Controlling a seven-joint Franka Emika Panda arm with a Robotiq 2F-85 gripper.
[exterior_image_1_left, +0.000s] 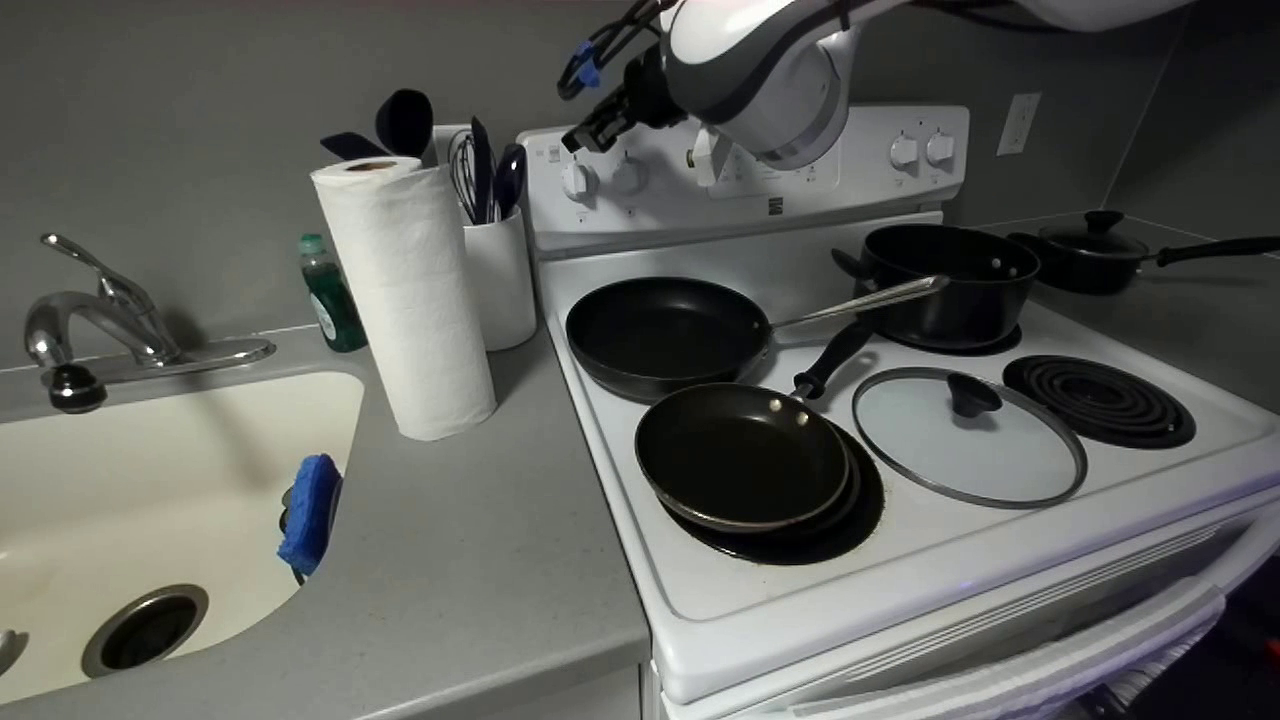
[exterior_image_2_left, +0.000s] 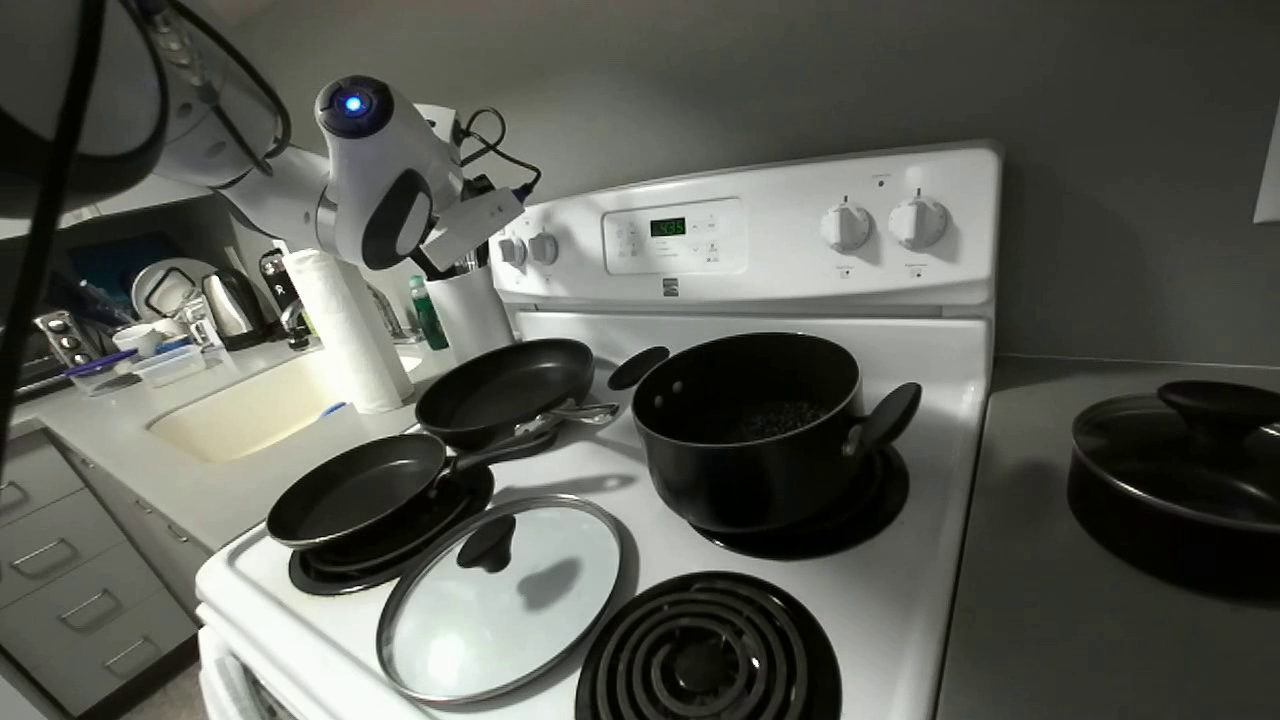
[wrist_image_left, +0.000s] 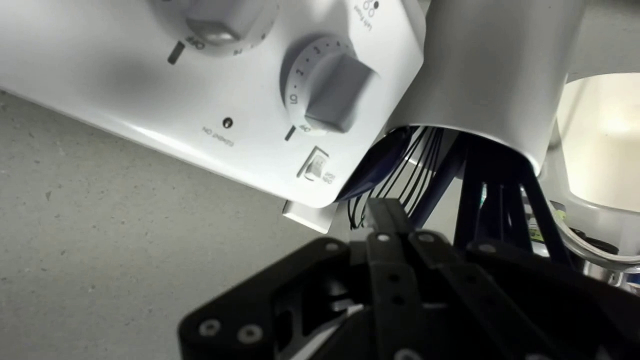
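Observation:
My gripper (exterior_image_1_left: 576, 139) is shut, with nothing visible between its fingers. It hangs in front of the left end of the stove's back panel (exterior_image_1_left: 768, 198), close to the leftmost knob (exterior_image_1_left: 578, 181). In the wrist view the closed fingertips (wrist_image_left: 387, 216) point toward the panel's corner, below the knob (wrist_image_left: 339, 96) and the small switch (wrist_image_left: 315, 165). Behind them shows the white utensil crock (wrist_image_left: 489, 72) with a whisk (wrist_image_left: 414, 174) and dark utensils. From the second exterior view, my gripper's tips are hidden by the arm.
On the stove stand a large frying pan (exterior_image_1_left: 666, 336), a smaller pan (exterior_image_1_left: 741, 462), a glass lid (exterior_image_1_left: 960, 444) and a black pot (exterior_image_2_left: 750, 468). A paper towel roll (exterior_image_1_left: 408, 300) stands left of the crock. The front right burner (exterior_image_2_left: 708, 660) is bare.

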